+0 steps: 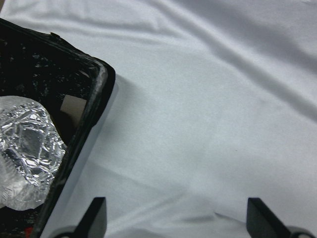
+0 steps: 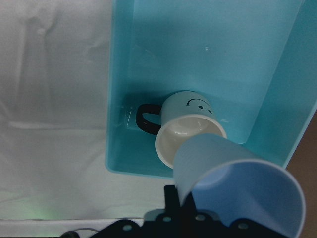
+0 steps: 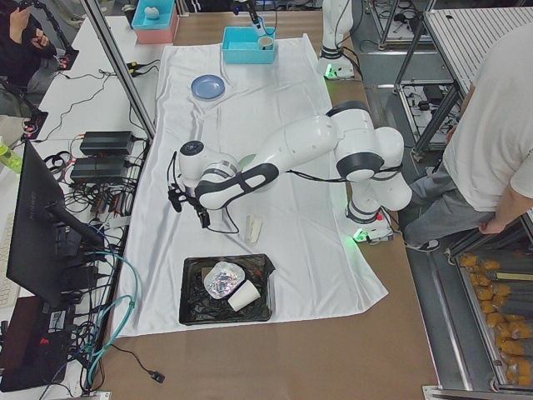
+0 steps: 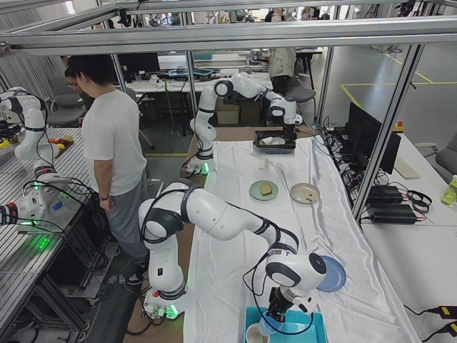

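Note:
My left gripper is open over the white cloth beside the black tray [image 3: 188,292]. That tray holds a foil-wrapped item [image 3: 223,279] and a white cup [image 3: 245,295] lying on its side. My right gripper is shut on a light blue cup [image 2: 228,153] at its rim, above the turquoise bin [image 2: 203,49]. Inside that bin sits a white smiley mug [image 2: 178,109] with a black handle.
A green plate with a yellow piece [image 4: 265,189], a beige plate [image 4: 305,194] and a blue plate [image 3: 208,86] sit on the cloth. A pale object [image 3: 253,231] lies near the black tray. A person stands beside the table.

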